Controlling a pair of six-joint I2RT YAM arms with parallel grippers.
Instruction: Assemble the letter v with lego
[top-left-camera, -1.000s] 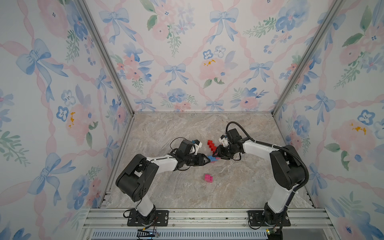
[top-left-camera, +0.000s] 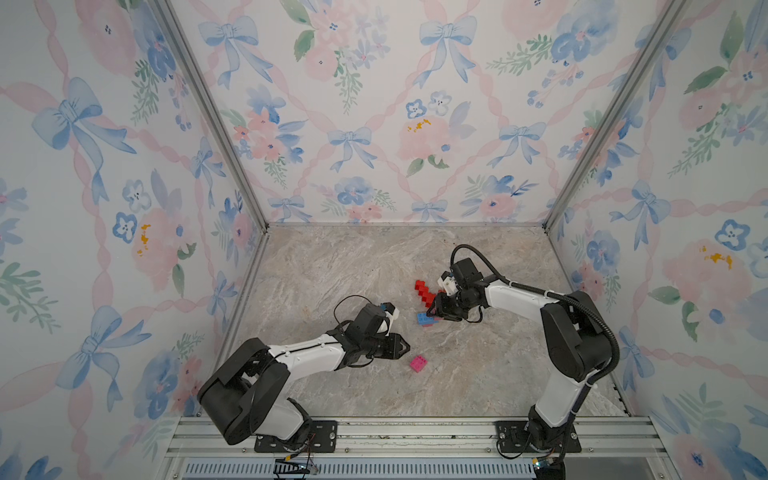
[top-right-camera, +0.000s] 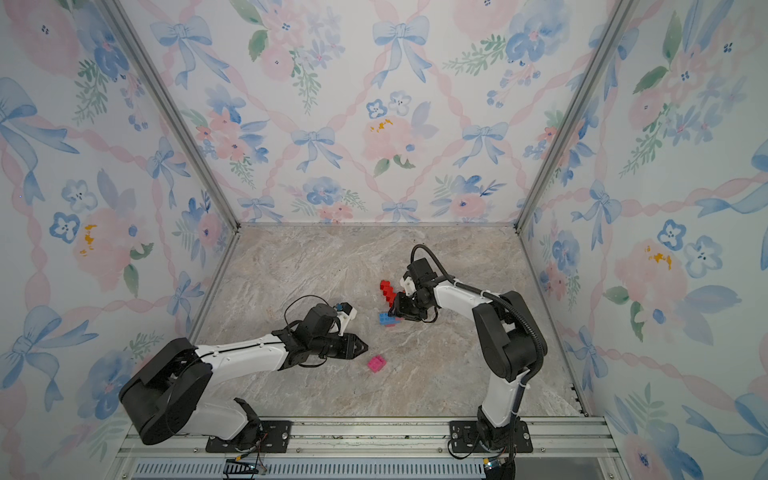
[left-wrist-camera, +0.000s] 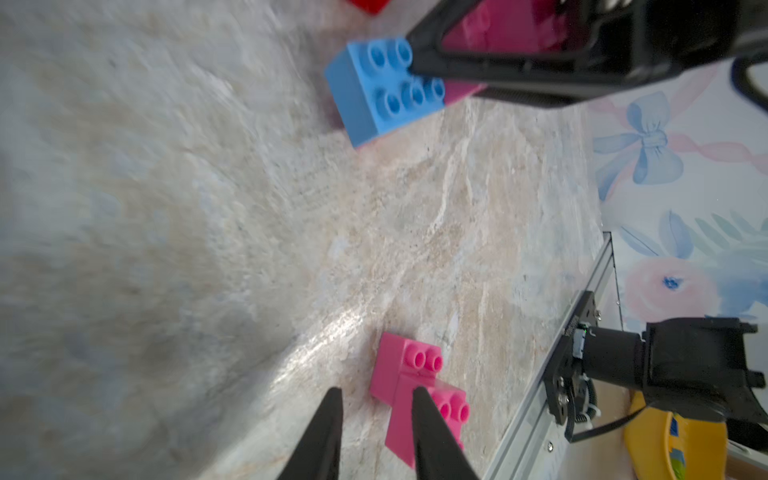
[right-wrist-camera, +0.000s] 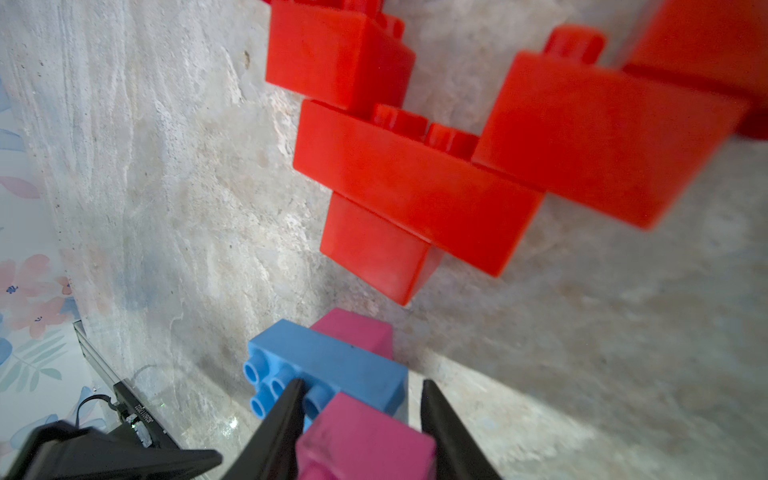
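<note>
Red bricks (right-wrist-camera: 416, 184), joined in a stepped, V-like form, lie on the table beyond the right gripper. That gripper's fingers flank a pink brick that fills the gap between them, and it appears shut on it. A blue brick (left-wrist-camera: 392, 88) adjoins the pink one, with another pink brick (right-wrist-camera: 356, 329) behind it. Two offset pink bricks (left-wrist-camera: 420, 392) lie loose toward the front, also visible as a pink patch (top-left-camera: 418, 363). Beside them, to the left, my left gripper is partly open, and nothing shows between its fingers.
Bare marbled table (top-left-camera: 336, 256) spreads behind the left arm and at the far right. A metal rail (top-left-camera: 384, 428) runs along the front. Both grippers are close together around the middle, with the red bricks near the right one.
My left gripper has come away from the blue brick, toward the front and left. The loose pink bricks have shifted slightly toward the front and turned. My right arm has barely moved.
</note>
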